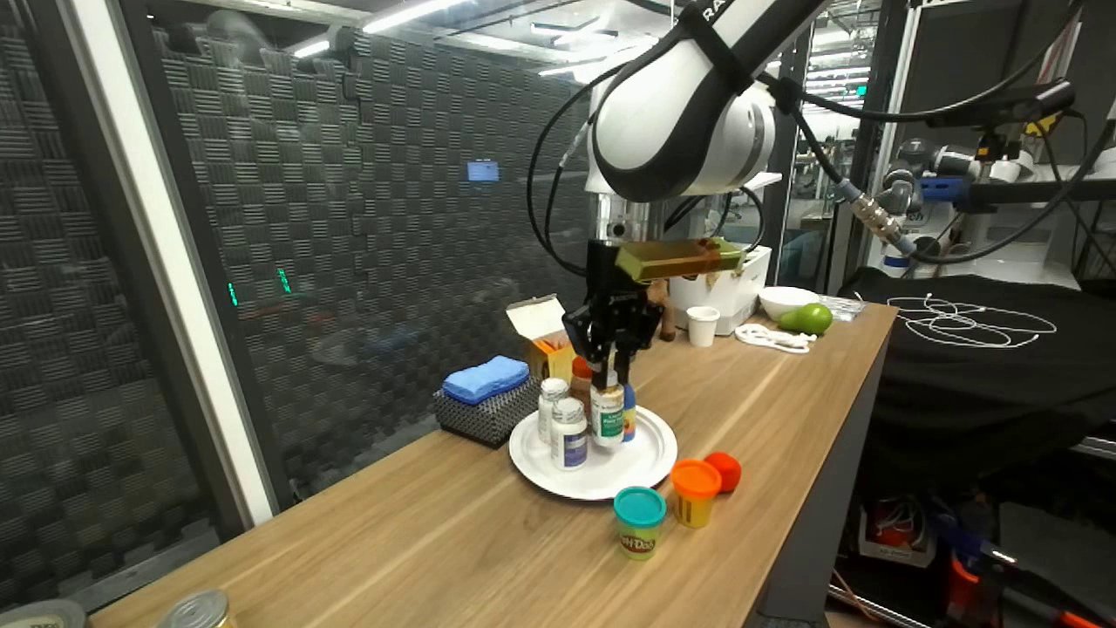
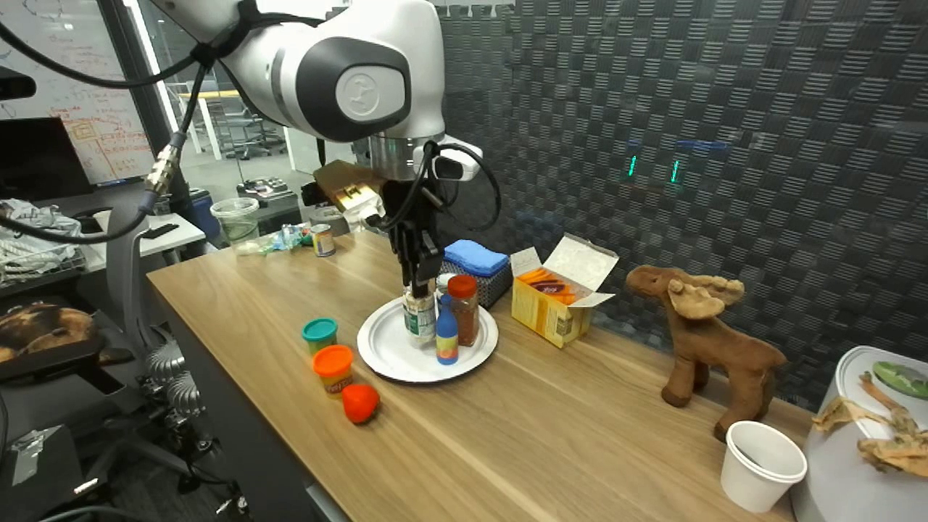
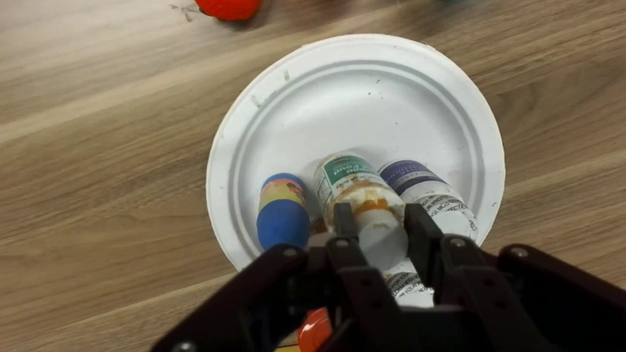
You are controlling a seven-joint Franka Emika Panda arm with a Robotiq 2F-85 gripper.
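Note:
My gripper is shut on the neck of a white bottle with a green label (image 3: 352,176), its white cap between the fingers. In the first exterior view the green-label bottle (image 1: 608,419) is upright over the white plate (image 1: 654,460); whether its base touches the plate I cannot tell. A blue bottle (image 2: 446,335) stands close beside it. Two white pill bottles, one with a purple label (image 1: 568,440) and another behind it (image 1: 550,396), share the plate. A red-capped spice jar (image 2: 463,309) stands at the plate's wall side.
Teal (image 1: 639,520) and orange (image 1: 695,492) dough tubs and a red ball-like object (image 2: 360,403) sit in front of the plate. A blue cloth (image 2: 475,257) on a dark box and an open yellow carton (image 2: 557,296) stand behind.

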